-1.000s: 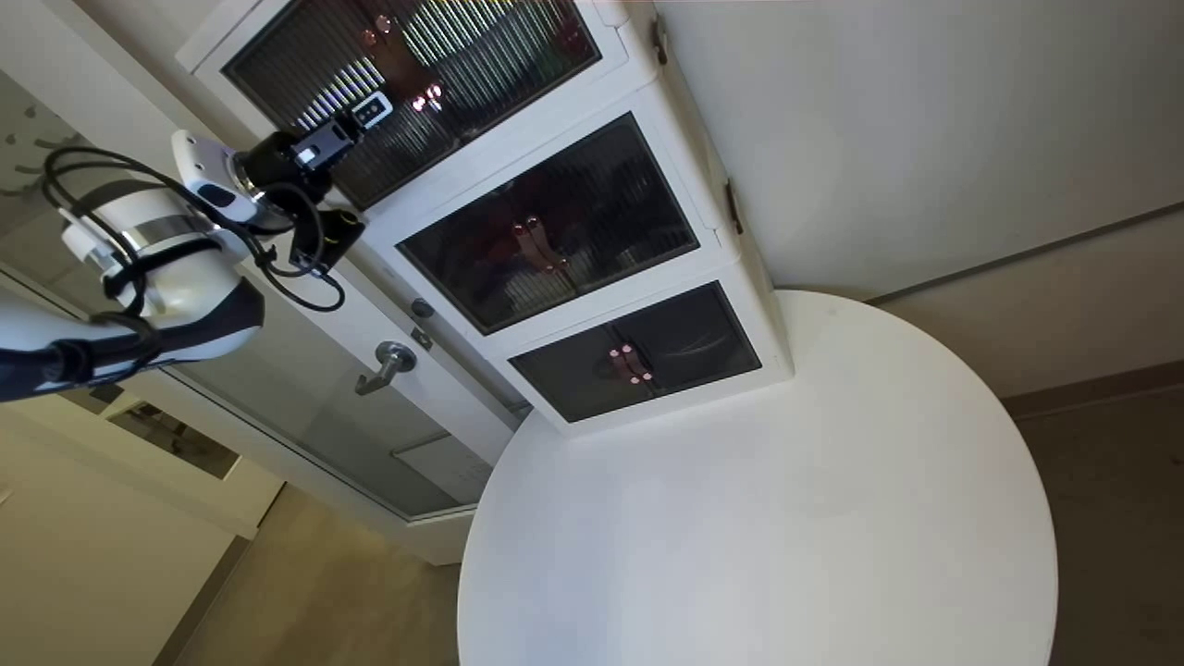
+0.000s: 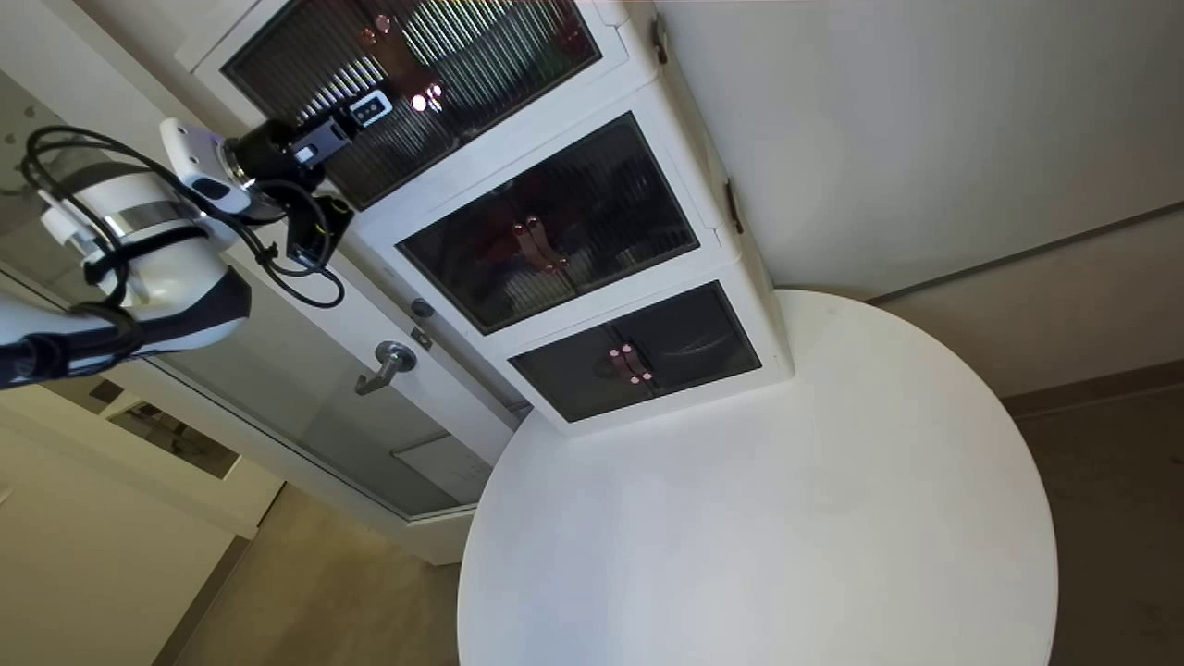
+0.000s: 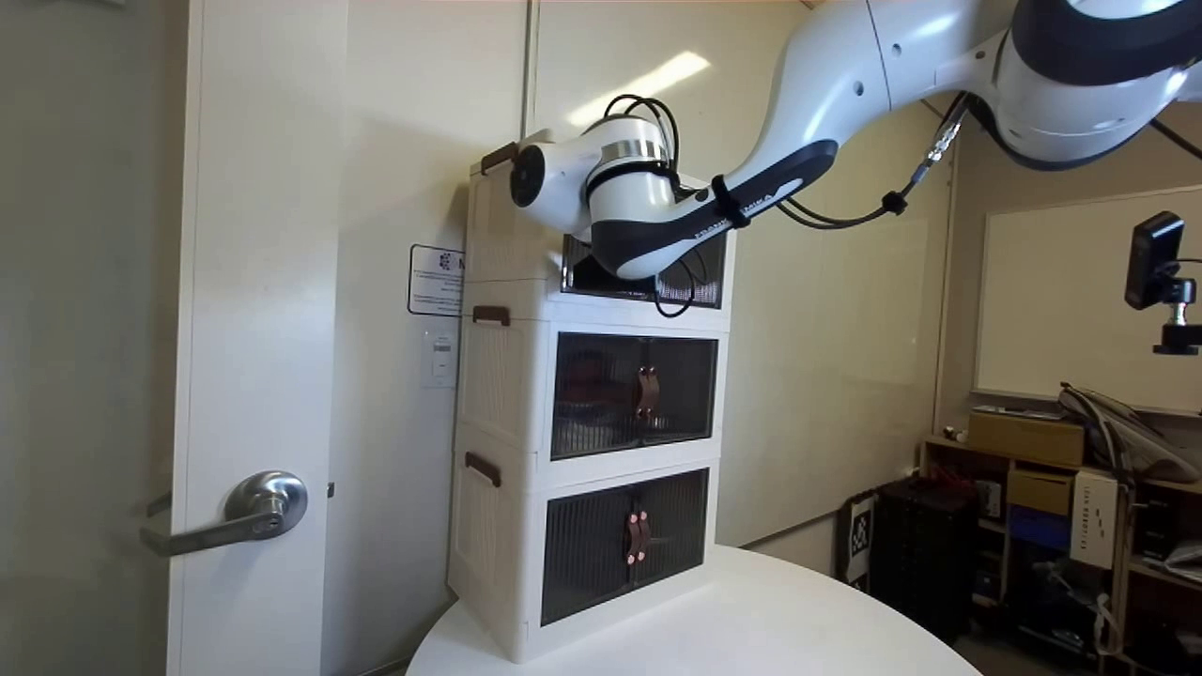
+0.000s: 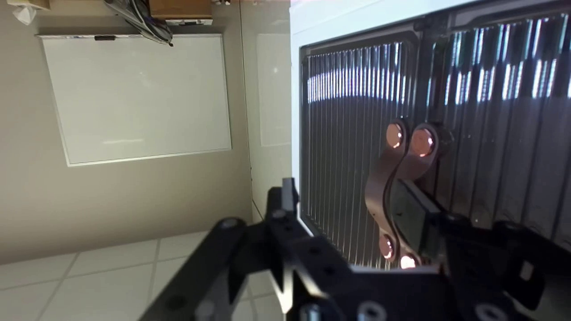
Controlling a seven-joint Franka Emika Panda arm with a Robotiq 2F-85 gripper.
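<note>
In the wrist view my gripper is partly open, with a clear gap between its fingers. Two brown strap handles with copper studs, a left handle [image 4: 378, 187] and a right handle [image 4: 415, 165], meet at the middle of the top cabinet's ribbed dark doors [image 4: 342, 128]. One finger's pad [image 4: 409, 214] overlaps the lower part of the right handle; whether they touch I cannot tell. Exterior view 1 has the gripper [image 2: 369, 107] at the left of the top handles [image 2: 401, 68]. Both top doors look closed. In exterior view 2 the arm hides the gripper.
A middle cabinet [image 3: 608, 394] and a bottom cabinet [image 3: 620, 546], both closed, are stacked under the top one on a round white table [image 2: 755, 522]. The tabletop in front is bare. A room door with a lever handle [image 2: 386, 366] stands beside the stack.
In exterior view 1 the wrist and forearm have shifted slightly left, and the gripper a little left too. The cabinet doors look unchanged.
</note>
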